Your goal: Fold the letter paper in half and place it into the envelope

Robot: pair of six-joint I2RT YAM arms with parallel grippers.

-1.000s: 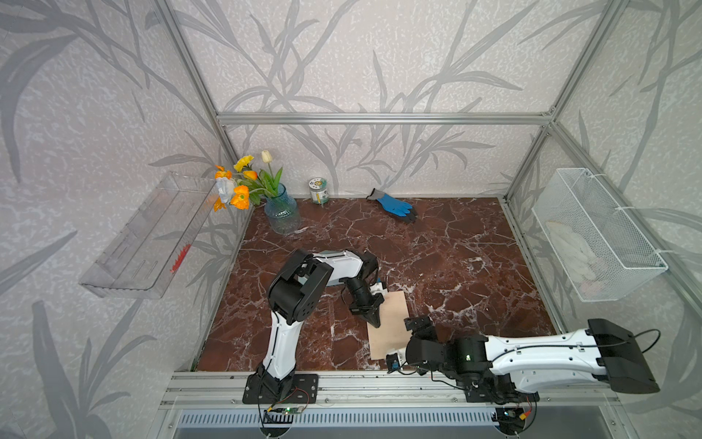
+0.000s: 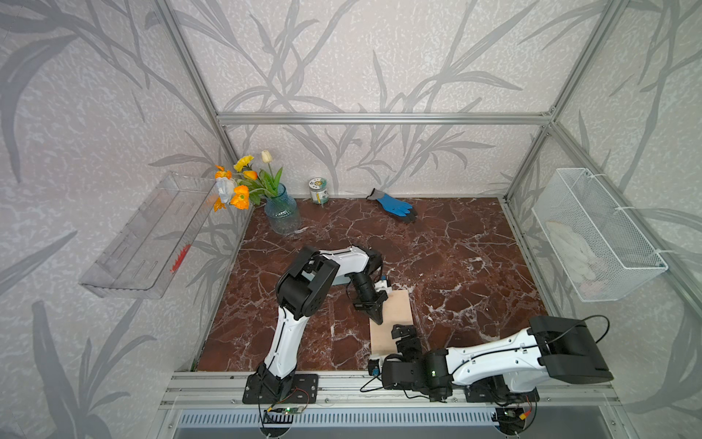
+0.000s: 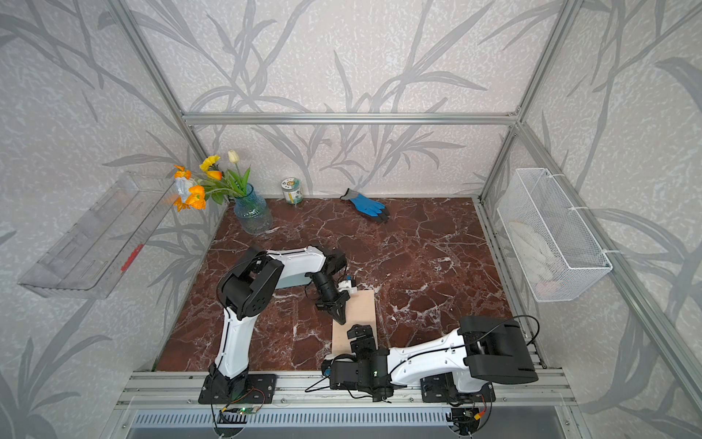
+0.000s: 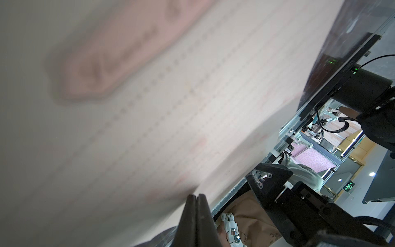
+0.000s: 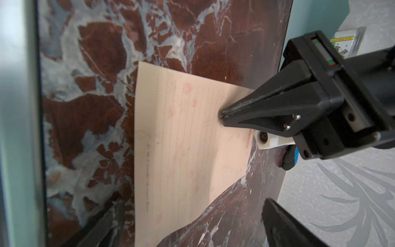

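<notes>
The pinkish lined letter paper (image 5: 181, 135) lies unfolded on the marble table, with some curl along one edge. My left gripper is shut, its tips pressed down on the paper; the left wrist view (image 4: 196, 196) shows the paper close up beneath them. My right gripper is open over the near part of the paper, its blurred fingers either side. A pale blue item, possibly the envelope (image 5: 314, 18), lies partly under the left arm.
A flower vase (image 2: 282, 216), a small can (image 2: 318, 191) and a blue glove (image 2: 392, 206) stand or lie at the back. A clear basket and a white mesh basket hang on the side walls. The table's centre-right is clear.
My right gripper has moved leftward over the paper's near end. My left gripper shifted slightly right and up in the top left view, and the paper moved slightly with it.
</notes>
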